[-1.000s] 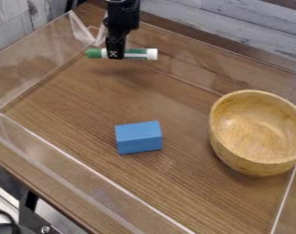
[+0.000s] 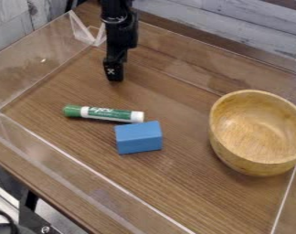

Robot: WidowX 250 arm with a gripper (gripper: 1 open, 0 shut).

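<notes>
My black gripper (image 2: pixel 115 60) hangs at the top centre of the camera view, open, low over the wooden table with nothing visible between its fingers. In front of it, a white and green marker with a green cap at its left end lies on the table, slightly angled. A blue block (image 2: pixel 138 137) lies just below the marker.
A large tan bowl (image 2: pixel 256 132) occupies the right side of the table (image 2: pixel 163 196). The middle and front of the table are otherwise clear. Dark objects show at the lower left edge.
The marker has moved from near the gripper at the back toward the front, coming to lie close above the blue block. The gripper remains near the back.
</notes>
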